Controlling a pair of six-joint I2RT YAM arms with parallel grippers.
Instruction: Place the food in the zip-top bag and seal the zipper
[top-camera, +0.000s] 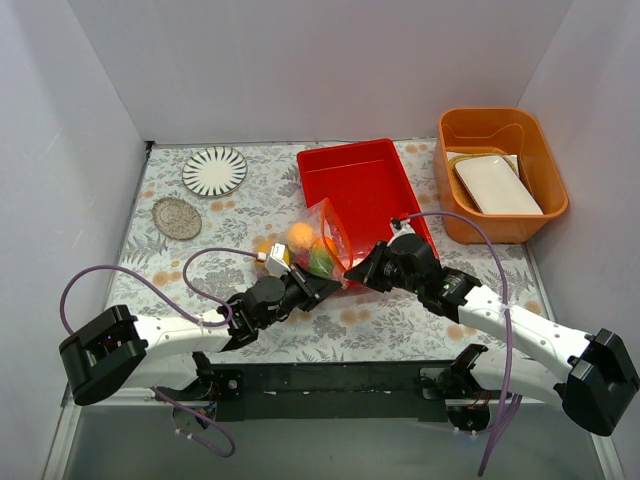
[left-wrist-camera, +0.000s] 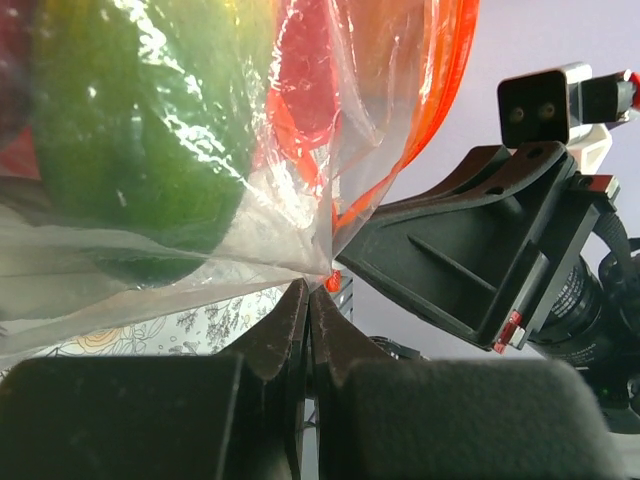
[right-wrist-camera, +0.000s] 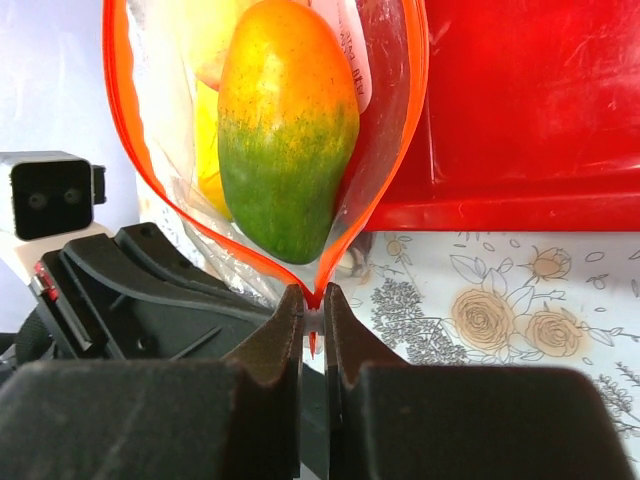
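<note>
The clear bag with orange zipper (top-camera: 338, 235) holds round orange and yellow food (top-camera: 300, 236) and a green-orange mango (right-wrist-camera: 285, 140); in the right wrist view its mouth gapes above the mango. My left gripper is shut at the bag's lower edge, with no thickness visible between its fingers. My right gripper is at the corner where the two zipper strips meet, its fingers close together around that corner; whether they grip it is unclear. In the left wrist view the right gripper stands just beyond the bag's end.
A red tray (top-camera: 355, 165) lies behind the bag. An orange bin (top-camera: 470, 130) with white trays stands at the back right. A striped plate (top-camera: 214, 170) and a speckled plate (top-camera: 176, 218) lie at the back left. The front of the table is mostly clear.
</note>
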